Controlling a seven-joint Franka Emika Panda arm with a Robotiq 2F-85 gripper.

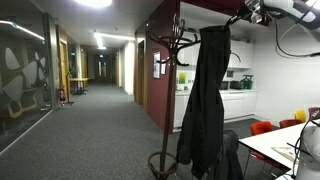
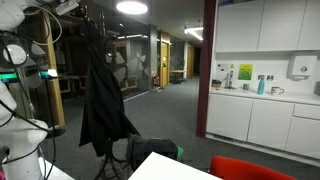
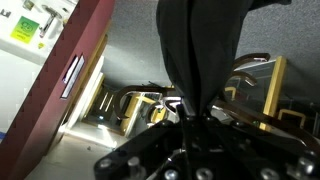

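A long black cloth or garment (image 1: 203, 95) hangs from my gripper (image 1: 231, 20), high up at the right of the coat rack. My gripper is shut, and the cloth (image 3: 198, 45) runs into it in the wrist view. The brown coat rack (image 1: 170, 105) leans to the right, its upper hooks close against the cloth's upper edge. Whether the cloth is caught on a hook cannot be told. In exterior view 2 the cloth (image 2: 103, 90) covers most of the rack.
Another dark garment (image 1: 228, 158) is low behind the cloth. A white table (image 1: 270, 142) and red chair (image 1: 261, 128) stand at the right, with white cabinets (image 2: 275, 120) behind. The carpeted corridor (image 1: 90, 120) to the left is clear.
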